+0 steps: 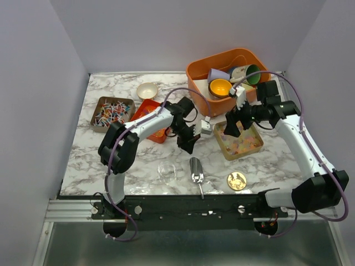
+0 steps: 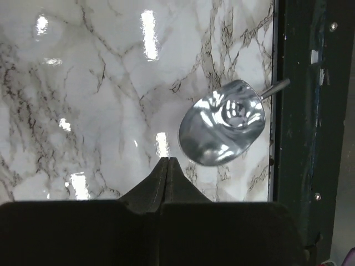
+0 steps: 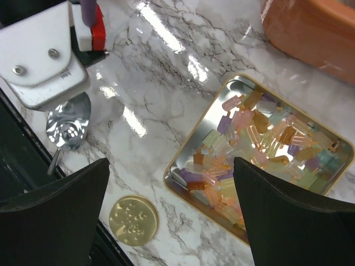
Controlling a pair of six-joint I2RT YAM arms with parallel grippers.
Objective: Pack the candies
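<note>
The metal scoop (image 2: 222,123) lies bowl-up on the marble table near its front edge, its handle reaching over the dark rail. My left gripper is shut with nothing between its fingers, and the scoop is beside it, outside the fingers. A clear jar (image 1: 167,172) stands left of the scoop in the top view. Gummy candies (image 3: 260,133) fill a metal tray (image 3: 191,133) under my right gripper, which is open and empty. A gold lid (image 3: 133,220) lies on the table in front of that tray.
An orange bin (image 1: 197,71) with cups stands at the back right. On the left are a tray of wrapped candies (image 1: 112,113), a red tray (image 1: 145,106) partly behind the left arm, and a white bowl (image 1: 147,90). The table's front left is bare.
</note>
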